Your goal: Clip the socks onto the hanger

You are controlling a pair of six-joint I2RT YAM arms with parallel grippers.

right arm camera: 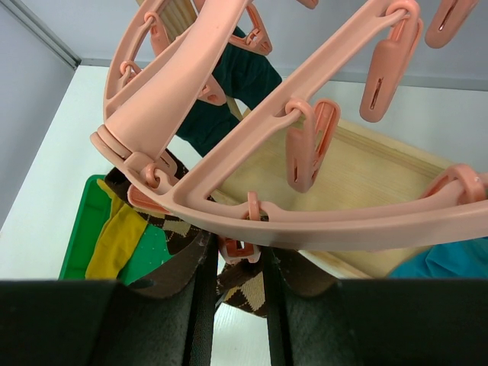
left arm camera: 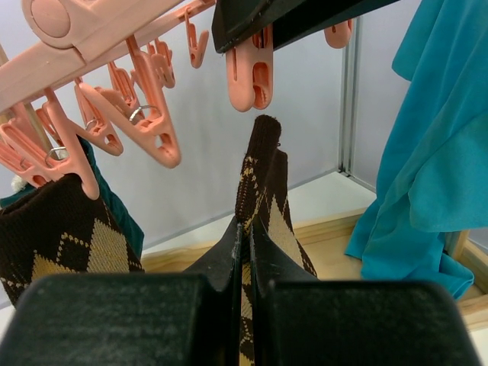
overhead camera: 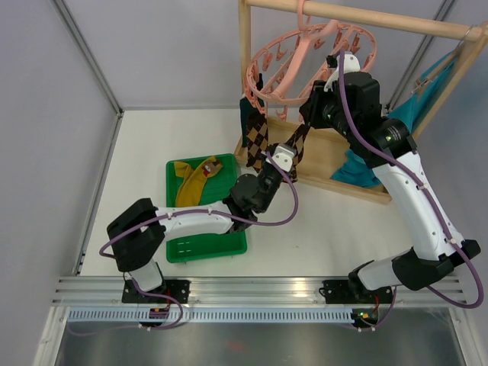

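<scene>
My left gripper is shut on the brown argyle sock [left arm camera: 263, 179], whose dark cuff sticks up above the fingertips. Just over that cuff, with a small gap, hangs a pink clip [left arm camera: 250, 75] of the round hanger [overhead camera: 284, 97]. My right gripper is shut on this clip, its black fingers [left arm camera: 286, 24] pinching it from the side. Another brown argyle sock [left arm camera: 84, 236] hangs from clips on the left of the hanger. A dark teal sock [right arm camera: 221, 99] hangs behind it.
Yellow cloth [overhead camera: 192, 183] lies in the green tray [overhead camera: 207, 245], partly under my left arm. Turquoise cloth [overhead camera: 354, 169] drapes at the right of the wooden stand [overhead camera: 362, 17]. Empty clips [right arm camera: 311, 145] crowd round the right gripper.
</scene>
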